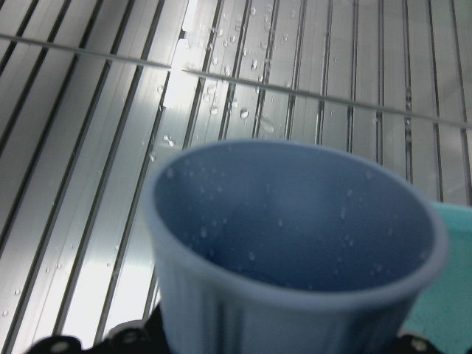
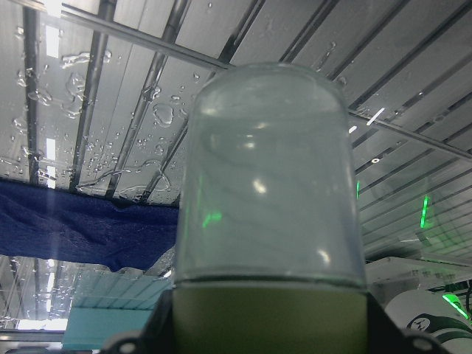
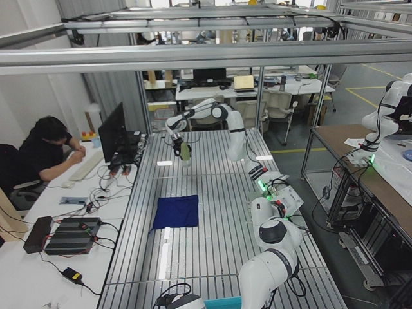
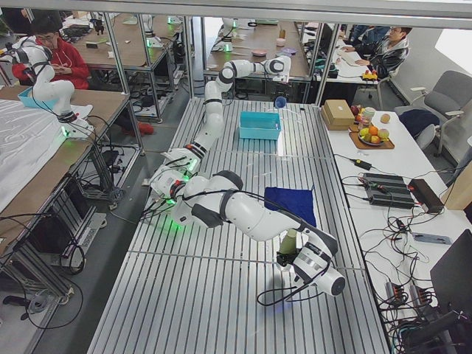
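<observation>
A blue cup (image 1: 287, 310), wet with droplets, is held in my left gripper (image 4: 282, 94) near the turquoise bin (image 4: 258, 131); in the left wrist view it fills the lower middle. My right gripper (image 4: 286, 258) is shut on a clear bottle (image 2: 269, 184) with an olive-green band (image 2: 269, 321), held upright over the slatted table. A dark blue cloth (image 3: 177, 211) lies flat on the table between the two arms.
The metal slatted table (image 3: 180, 248) has water drops and is mostly clear. A white side desk (image 4: 398, 287) holds a monitor, cables, black boxes and a fruit tray. A person (image 3: 48, 148) sits at that desk.
</observation>
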